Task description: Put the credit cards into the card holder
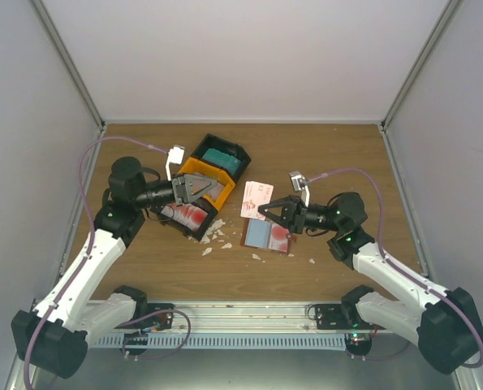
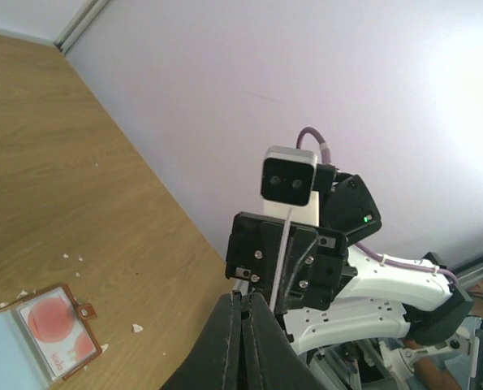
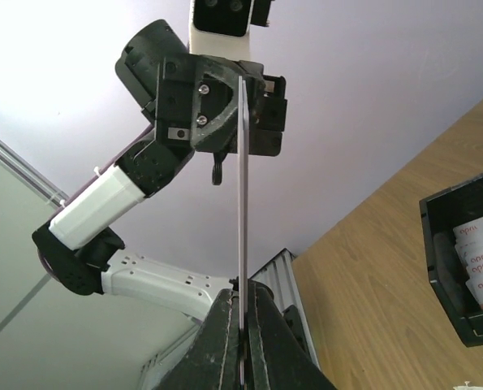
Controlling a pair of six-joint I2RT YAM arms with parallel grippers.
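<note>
A pale card with reddish print is upheld over the table in the top view, its lower right corner between the fingers of my right gripper, which is shut on it. The right wrist view shows the card almost edge-on; whether it is single I cannot tell. Left of it, apart from the card, my left gripper is shut; its tips meet with nothing between them. Below lies the open card holder, brown-edged, with a light blue side and a side showing a red-and-white card.
At the back left stand a black box with teal contents, an orange box, and a black box with red-and-white packs, partly under my left arm. Paper scraps lie about. The table's right side is clear.
</note>
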